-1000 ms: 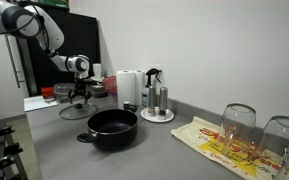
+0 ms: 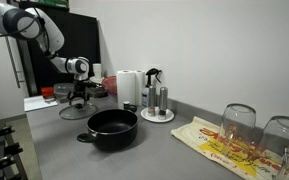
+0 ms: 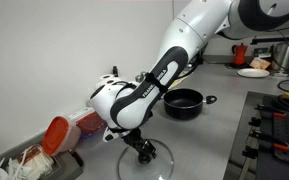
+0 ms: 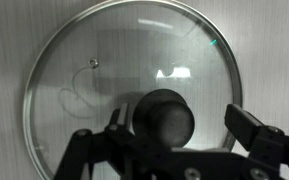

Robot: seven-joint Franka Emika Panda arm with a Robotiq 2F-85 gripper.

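A round glass lid (image 4: 89, 75) with a thin metal rim and a black knob (image 4: 169, 118) lies flat on the grey counter. My gripper is open above it, one finger on either side of the knob in the wrist view. Exterior view 2 has the lid (image 3: 156, 170) under the gripper, and the knob (image 3: 145, 152) close beneath its fingers. Whether a finger touches the knob, I cannot tell. A black pot (image 2: 112, 128) with a side handle stands uncovered, apart from the lid (image 2: 77, 112).
Bottles (image 2: 163, 101) and a paper towel roll (image 2: 130, 87) line the wall behind the pot. Two upturned glasses (image 2: 238, 124) stand at the far end on a patterned cloth (image 2: 212, 142). A red container (image 3: 60, 134) sits near the lid. The counter just in front of the pot is clear.
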